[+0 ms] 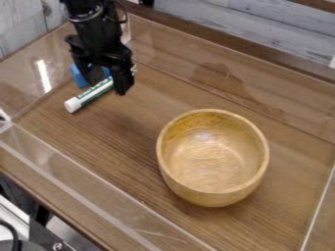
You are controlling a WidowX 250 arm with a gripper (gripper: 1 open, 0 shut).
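My black gripper (101, 75) hangs at the top left, just above a white and green cylindrical object (88, 96) lying on the wooden table, its fingers open and apart. A blue object (84, 71) sits behind the gripper, partly hidden by it. A large yellow bowl (213, 157) stands on the right half of the table.
The wooden table (131, 196) is clear in the middle and along the front. A pale wall or ledge runs along the back right, and the table's edge crosses the lower left, with dark cables below it.
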